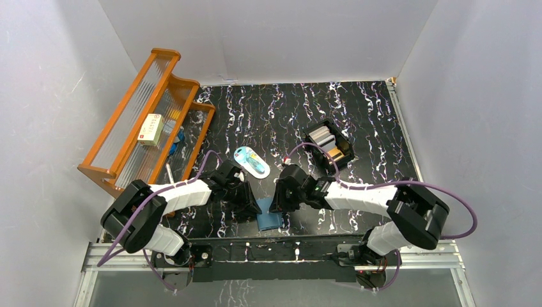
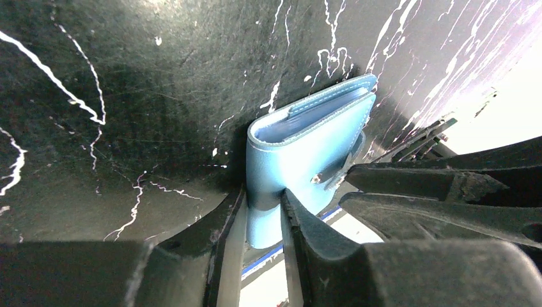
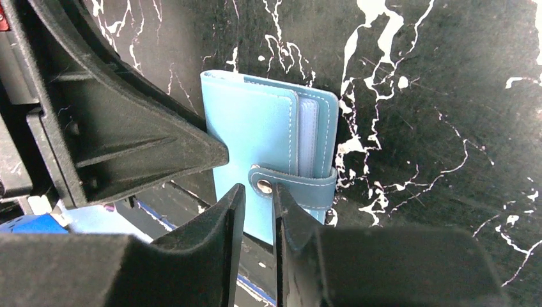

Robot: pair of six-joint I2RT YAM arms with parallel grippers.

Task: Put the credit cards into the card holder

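Note:
The blue card holder [image 1: 270,220] is near the table's front edge, between both arms. My left gripper is shut on its folded spine side, and the pocket opening shows above the fingers. On the other side, my right gripper is shut at the strap [image 3: 297,189], by the metal snap, with the strap's end between its fingers. A paler inner leaf [image 3: 307,131] shows between the holder's covers. I cannot tell whether cards are inside, and no loose card is in sight near the holder.
A black box [image 1: 348,153] with several flat items stands at the right rear. Behind the grippers lies a blister-packed item [image 1: 252,162]. The wooden shelf [image 1: 131,105] with a small carton [image 1: 151,130] fills the left side. Rear middle of the table is free.

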